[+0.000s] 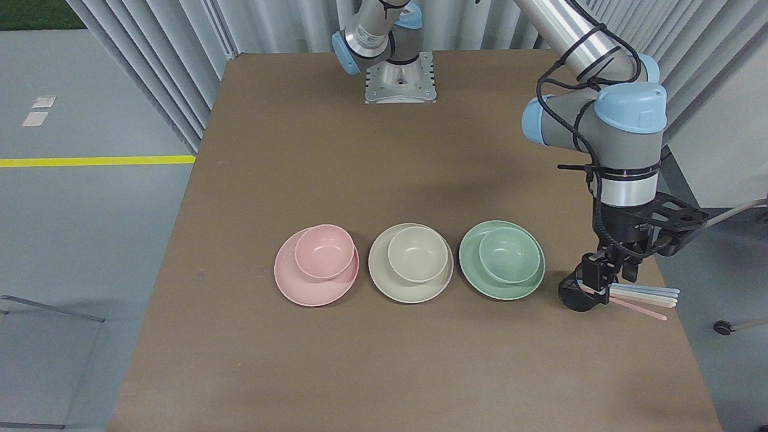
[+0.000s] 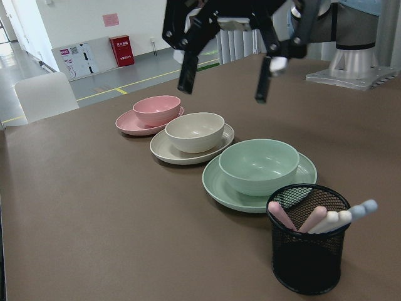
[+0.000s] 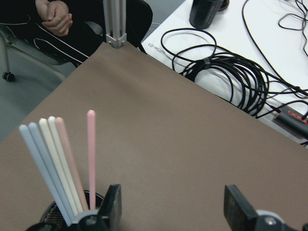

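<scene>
My gripper (image 2: 229,80) is open, raised above a black mesh cup (image 2: 306,263) of pink, white and blue chopsticks; in the wrist view nothing sits between the fingers, and the chopsticks (image 3: 62,168) are beside the left finger. From the front, the gripper overlaps the cup (image 1: 576,297). Left of it are three bowls on matching plates: green bowl (image 1: 509,253) on green plate (image 1: 482,284), cream bowl (image 1: 417,252) on cream plate (image 1: 385,281), pink bowl (image 1: 323,251) on pink plate (image 1: 295,285).
Brown tabletop (image 1: 360,158) is clear behind and in front of the dishes. The cup stands near the right edge; beyond it, in the wrist view, are a white desk with coiled cables (image 3: 231,79) and a seated person (image 3: 62,24).
</scene>
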